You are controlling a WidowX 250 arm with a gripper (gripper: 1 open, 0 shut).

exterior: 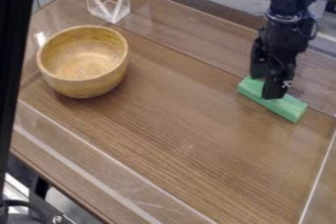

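My black gripper (pixel 273 71) hangs at the right of the camera view, low over a flat green block (pixel 285 106) on the wooden table. Its dark fingers overlap the block's far end from this angle; whether they touch it is unclear. The gap between the fingertips is hard to make out against the dark arm.
A tan bowl (pixel 82 76) sits at the left, with a small clear V-shaped stand (pixel 108 10) behind it. The middle and near part of the table (pixel 171 149) are clear.
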